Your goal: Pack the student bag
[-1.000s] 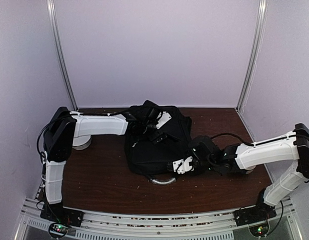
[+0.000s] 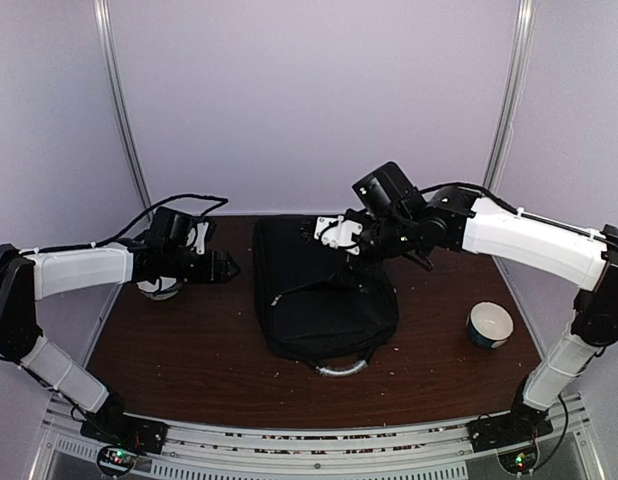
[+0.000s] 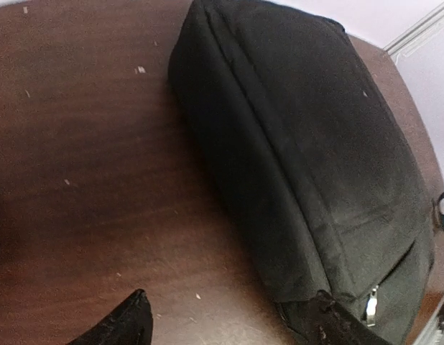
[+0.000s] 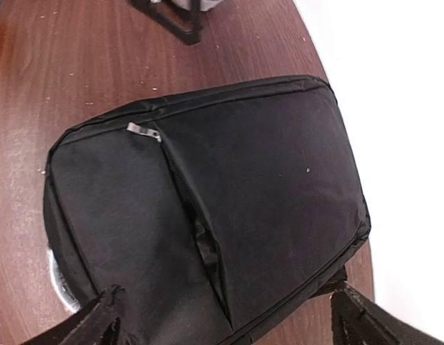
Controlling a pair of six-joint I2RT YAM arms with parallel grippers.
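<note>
A black bag [image 2: 324, 325] lies flat on the brown table, its pale curved handle [image 2: 341, 370] towards the front edge. Across its face runs a seam with a silver zipper pull [image 4: 144, 132] at one end; part of this seam gapes slightly in the right wrist view. To the left of the bag, clear of it, my left gripper [image 2: 226, 268] stands open and empty. Over the bag's upper part hangs my right gripper, also open, with its fingers apart and nothing held. The right arm hides the bag's upper right edge from above.
A white bowl [image 2: 160, 288] sits at the left, partly covered by the left arm. On the right stands a bowl [image 2: 490, 325] with a dark outside. The table's front strip [image 2: 219, 385] is bare.
My left gripper has withdrawn leftwards from over the bag. My right gripper has moved from the bag's lower right towards its far end. The bag has shifted only slightly.
</note>
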